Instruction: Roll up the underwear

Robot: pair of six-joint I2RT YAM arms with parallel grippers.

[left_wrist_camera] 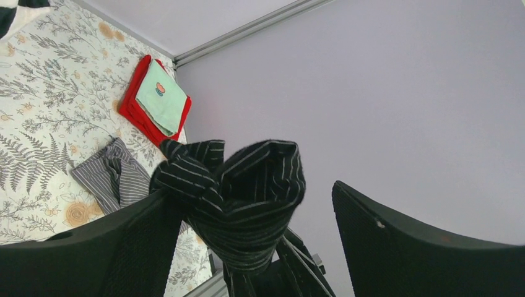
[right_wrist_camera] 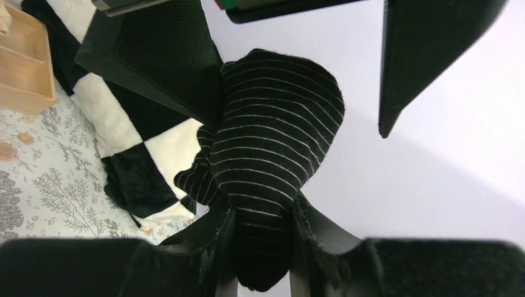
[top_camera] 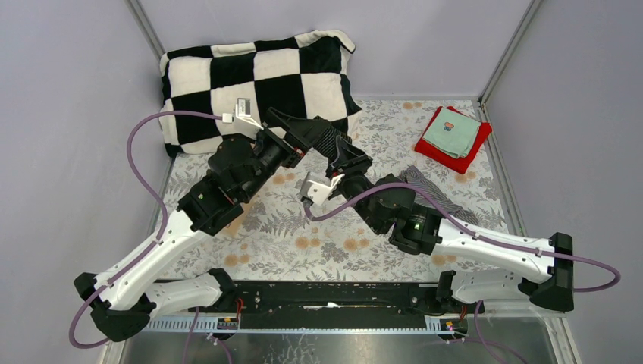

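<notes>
The dark underwear with thin light stripes is a compact bundle held up above the table. My right gripper is shut on its lower end, the cloth pinched between both fingers. In the left wrist view, the bundle's folded top shows an open hollow. My left gripper stands open around it, its left finger against or very near the cloth and its right finger clear of it. From the top view, both grippers meet over the mid-back of the table, hiding most of the bundle.
Another striped grey cloth lies on the floral table, partly beneath my right arm. A red cloth with a mint cloth on top rests at the back right. A checkered cushion stands at the back left; a wooden box is near it.
</notes>
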